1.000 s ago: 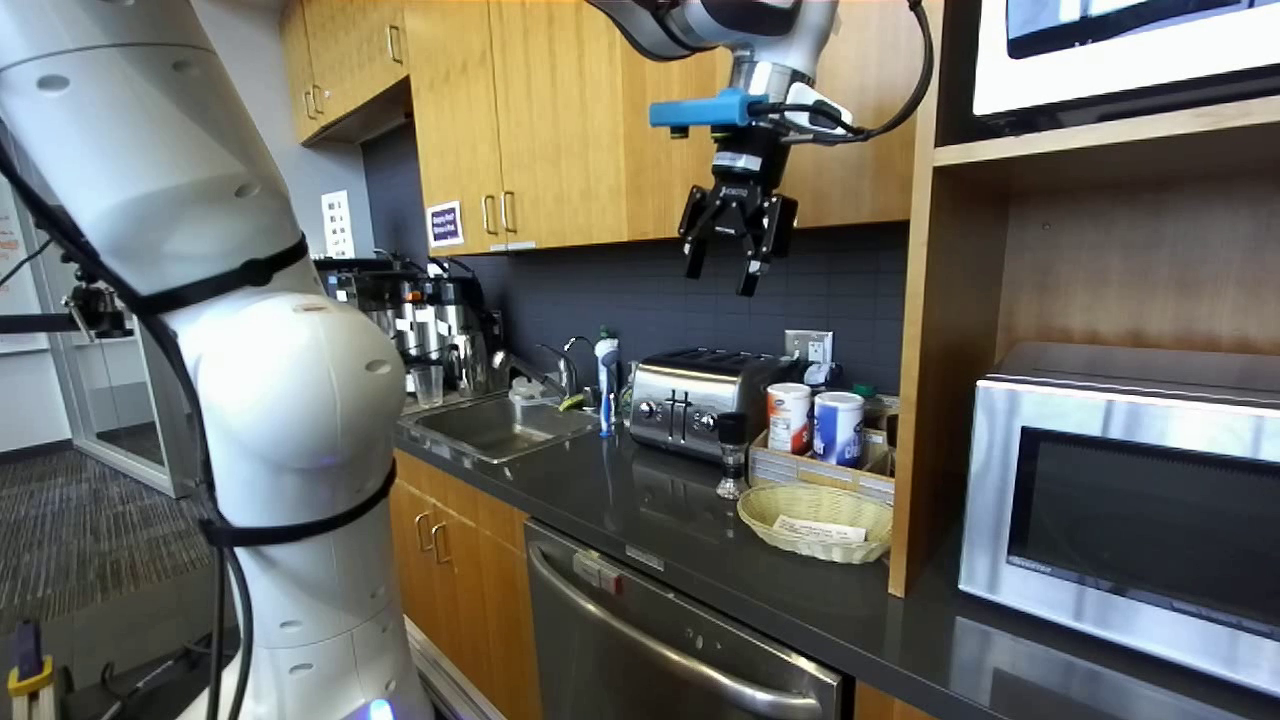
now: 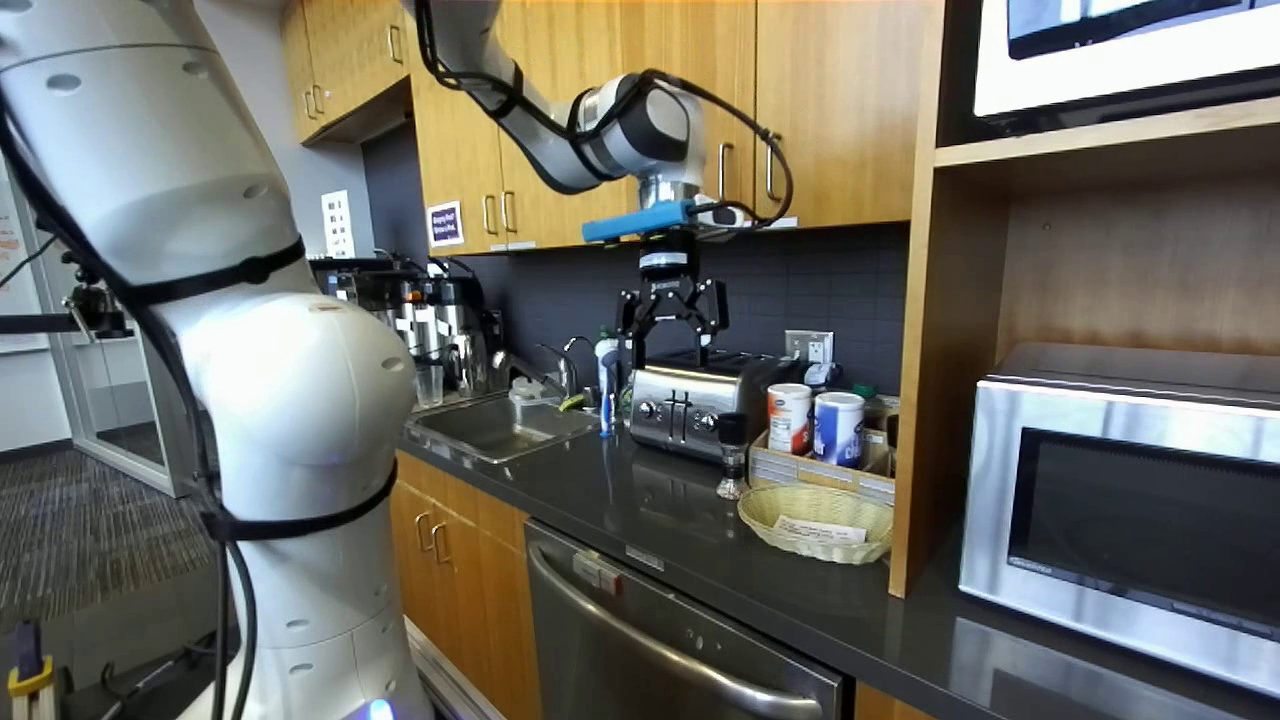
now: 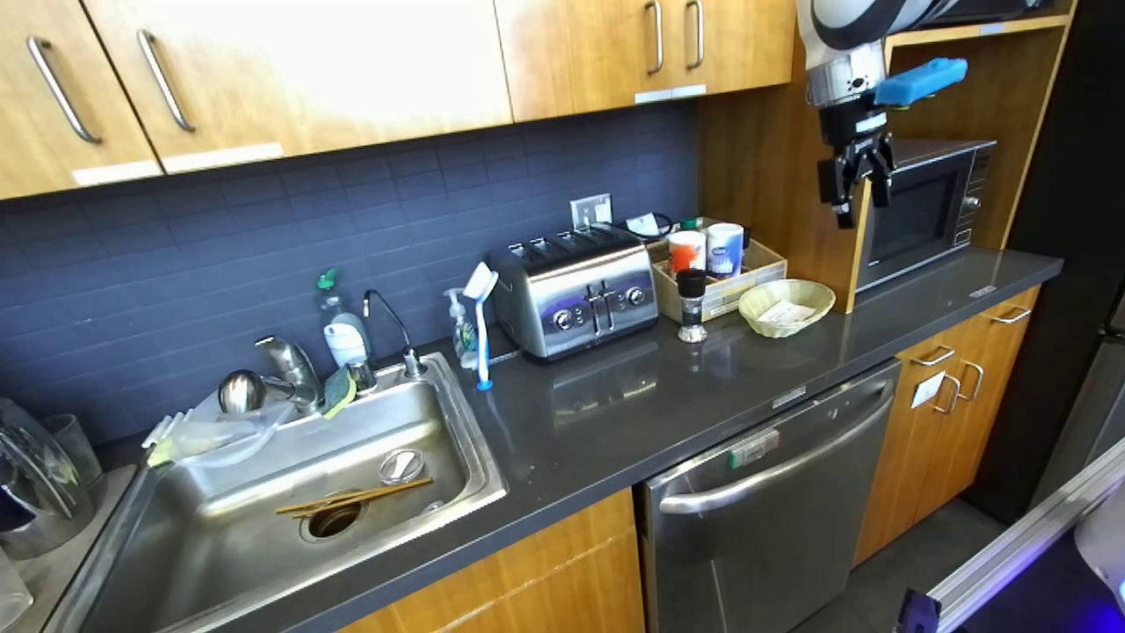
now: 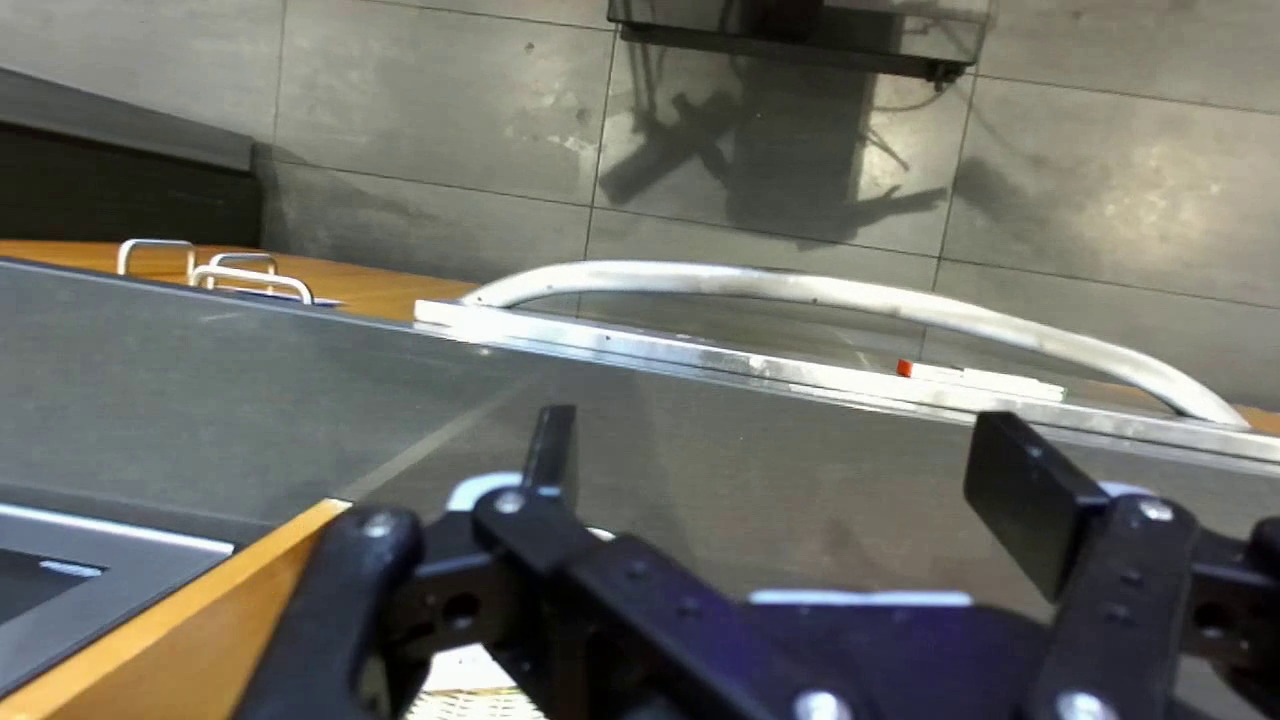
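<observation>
My gripper (image 2: 668, 344) hangs in the air well above the counter, its fingers spread and nothing between them. In exterior view 2 the gripper (image 3: 862, 202) appears at the upper right, in front of the wooden partition and microwave. Looking down in the wrist view, the gripper has bare dark counter (image 4: 768, 528) below its gap. The pale woven basket (image 3: 767, 323) holds a paper slip; only a sliver of the basket (image 4: 474, 704) shows at the wrist view's bottom edge. Left of it stands a black-capped grinder (image 3: 692, 306).
A four-slot toaster (image 3: 585, 290) and a box (image 3: 759, 276) with canisters stand along the back wall. A blue-handled brush (image 3: 482, 338) stands beside the sink (image 3: 480, 464). Upper cabinets (image 2: 828, 108) overhang the counter. The counter's front strip is clear above the dishwasher.
In exterior view 1 my gripper has moved left and lower, from in front of the cabinets to in front of the toaster. It has also turned. The counter items have not moved.
</observation>
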